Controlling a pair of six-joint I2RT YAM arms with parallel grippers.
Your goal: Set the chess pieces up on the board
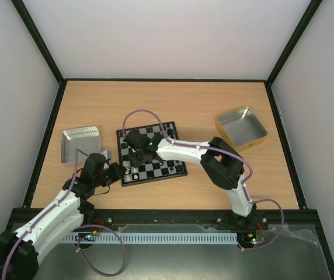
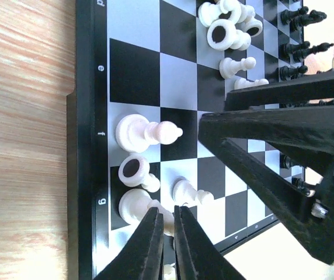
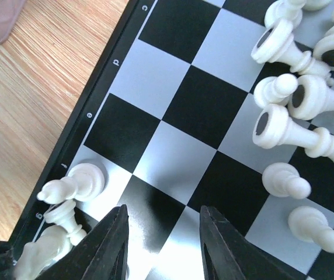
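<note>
The chessboard (image 1: 166, 171) holds white pieces along one side, some upright, several lying, and black pieces opposite. In the left wrist view a white piece (image 2: 133, 205) stands at my left gripper's (image 2: 170, 227) fingertips; whether it is held is unclear. An upright white piece (image 2: 133, 133) and a fallen one (image 2: 133, 170) are beside it. In the right wrist view my right gripper is over empty squares, part open with nothing seen between its fingers. Upright white pieces (image 3: 285, 179) and lying ones (image 3: 295, 137) are to its right.
A metal tray (image 1: 80, 131) sits left of the board, and a box with a metal inside (image 1: 242, 125) is at the right. The back of the wooden table is clear.
</note>
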